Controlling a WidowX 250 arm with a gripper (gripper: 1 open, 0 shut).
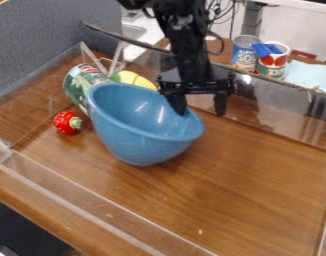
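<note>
A light blue bowl (136, 135) sits tilted on the wooden table, left of centre. My black gripper (195, 98) is at the bowl's upper right rim, its fingers spread open; whether it touches the rim is hard to tell.
A green can (82, 82) and a yellow object (136, 77) lie behind the bowl, a red object (68, 122) to its left. Cans (271, 62) stand behind the clear barrier at back right. The table's right and front are clear (246, 200).
</note>
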